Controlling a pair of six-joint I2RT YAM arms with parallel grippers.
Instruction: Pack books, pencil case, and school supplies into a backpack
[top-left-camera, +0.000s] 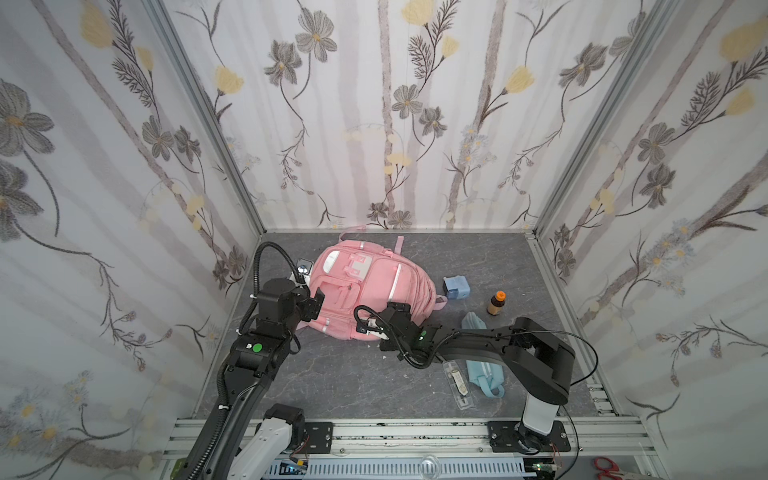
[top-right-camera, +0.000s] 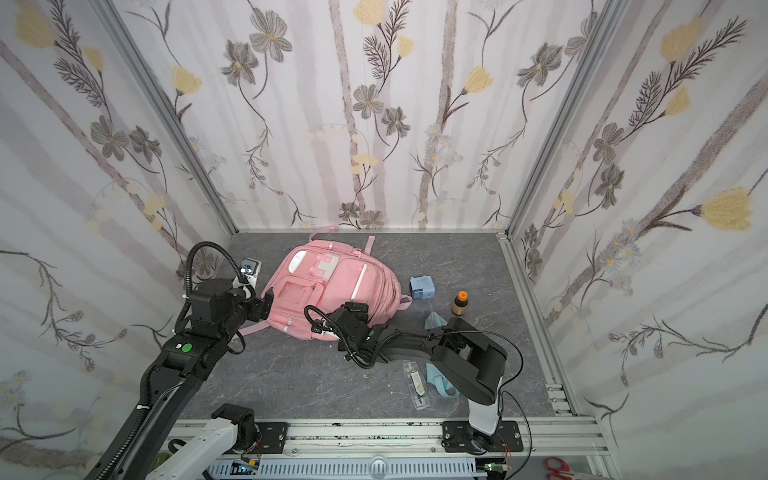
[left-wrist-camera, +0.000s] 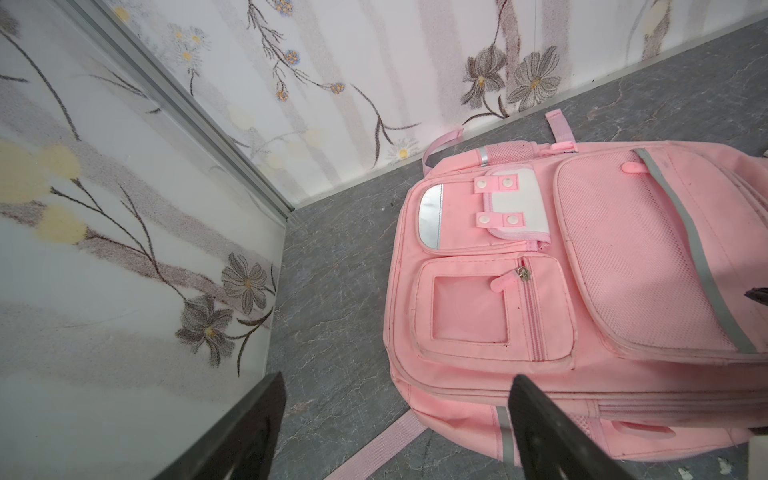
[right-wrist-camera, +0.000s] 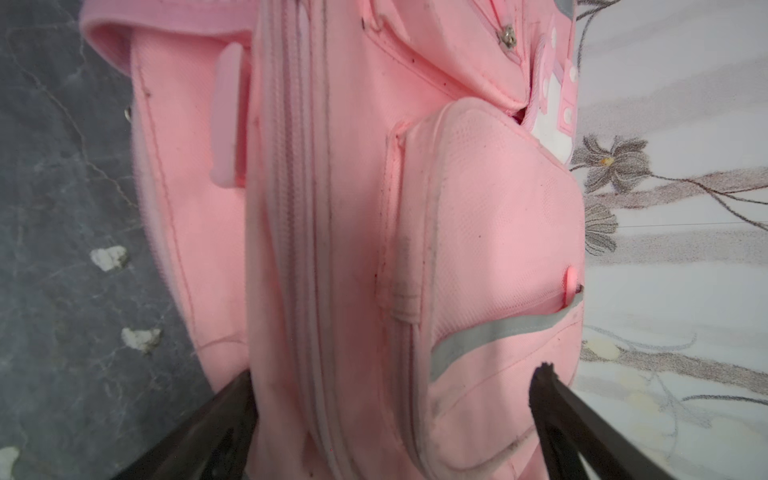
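A pink backpack (top-left-camera: 352, 288) lies on its back on the grey floor, front pockets facing up. My left gripper is open at the bag's left, with nothing between its fingers; the bag fills the right of the left wrist view. My right gripper stands open right over the near side of the bag, beside its long zip (right-wrist-camera: 308, 240); whether it touches the fabric cannot be told. A teal pencil case (top-left-camera: 484, 376) lies partly under the right arm. A clear packet (top-left-camera: 458, 384) lies beside it.
A light blue box (top-left-camera: 456, 288) and a brown bottle with an orange cap (top-left-camera: 496, 304) stand right of the bag. The floor in front of the bag, between the arms, is fairly clear. Printed walls surround the back and sides.
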